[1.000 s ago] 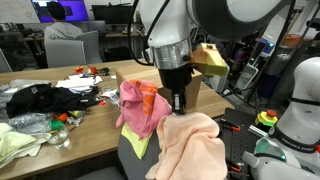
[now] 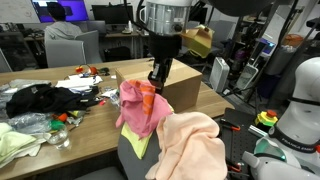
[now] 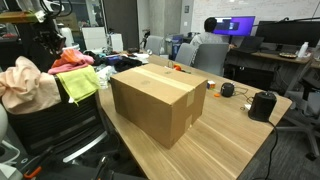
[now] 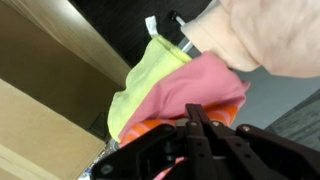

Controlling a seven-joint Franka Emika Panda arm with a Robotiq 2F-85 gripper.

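My gripper [image 2: 157, 80] is above the pile of cloths, close to an orange cloth [image 2: 149, 98] and a pink cloth [image 2: 135, 105]. In the wrist view its dark fingers [image 4: 195, 115] stand together over the orange striped cloth [image 4: 150, 127]; nothing clearly shows between them, and whether they touch the fabric is hard to tell. The pink cloth [image 4: 190, 88] spreads just beyond. A yellow-green cloth [image 4: 150, 75] hangs beneath the pink one. A large beige cloth [image 2: 188, 148] drapes to the right, also visible at the left of the second exterior view.
A cardboard box [image 3: 160, 100] stands on the wooden table [image 3: 225, 135]. Dark clothes [image 2: 45, 98] and plastic bags [image 2: 35, 123] crowd the table's left part in the first exterior view. A black device [image 3: 262, 105] sits at the table's edge.
From hanging low in front of the beige cloth, my gripper has risen and shifted left toward the orange and pink cloths. The cloths look much the same.
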